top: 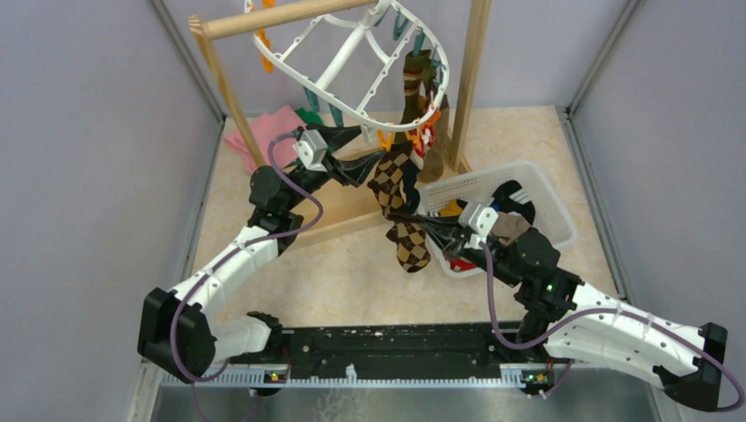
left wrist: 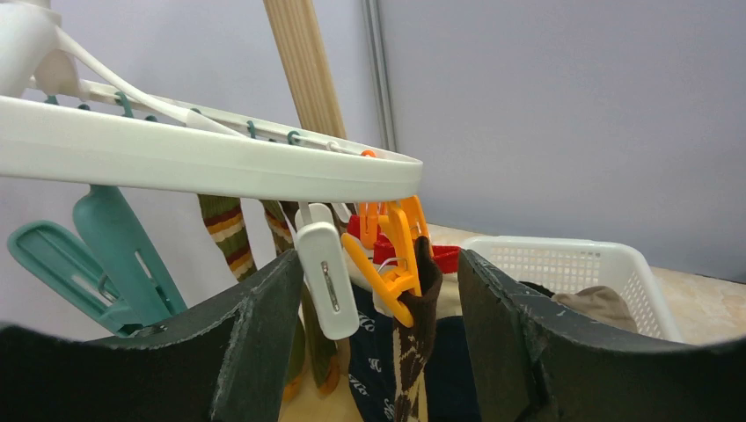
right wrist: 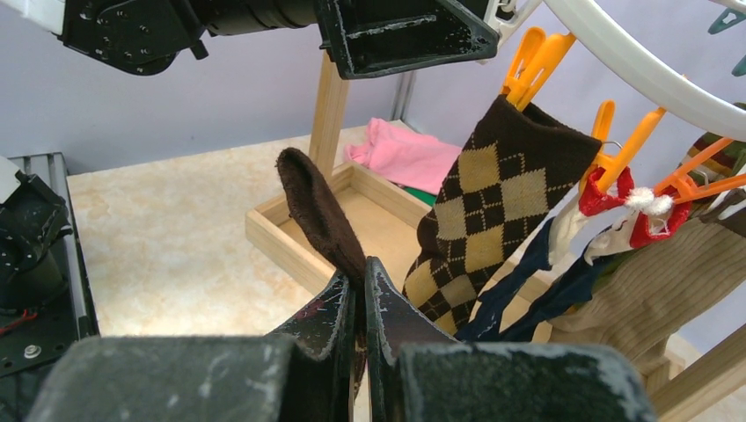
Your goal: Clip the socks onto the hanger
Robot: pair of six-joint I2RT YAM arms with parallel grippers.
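Observation:
A white round hanger [top: 343,79] carries clips. A brown argyle sock [right wrist: 497,193] hangs from orange clips [right wrist: 538,66], beside red, white and navy socks [right wrist: 603,202]. My right gripper is shut on a second brown argyle sock [top: 411,246], whose dark cuff [right wrist: 317,211] pokes up from the fingertips below the hanger. My left gripper stands part open at the hanger's rim, its fingers around a white clip [left wrist: 327,277] and near an orange clip; whether it touches them I cannot tell.
A white basket [top: 550,198] of socks sits on the right. A wooden frame [top: 220,70] holds the hanger, with pink cloth [right wrist: 405,149] at back left. The front left tabletop is clear.

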